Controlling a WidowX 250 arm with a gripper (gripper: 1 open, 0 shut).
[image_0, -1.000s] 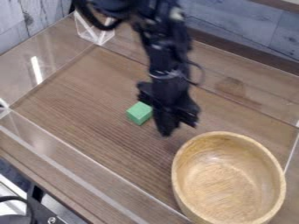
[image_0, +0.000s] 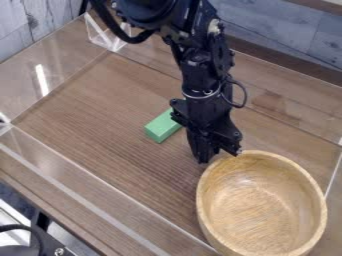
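My black arm reaches down from the top centre to the gripper (image_0: 214, 150), which is low over the wooden table, just behind the rim of a large tan bowl (image_0: 262, 210). A green block (image_0: 162, 125) lies left of the gripper, partly behind the arm. I cannot tell whether the fingers are open or shut.
The wooden table (image_0: 80, 140) is clear on the left. A clear plastic container (image_0: 107, 28) stands at the back left. Grey walls edge the table at the back, and black cable shows at the bottom left.
The arm, blurred about a second ago, now shows sharply, with the gripper low by the bowl's back rim. The block and bowl look unmoved.
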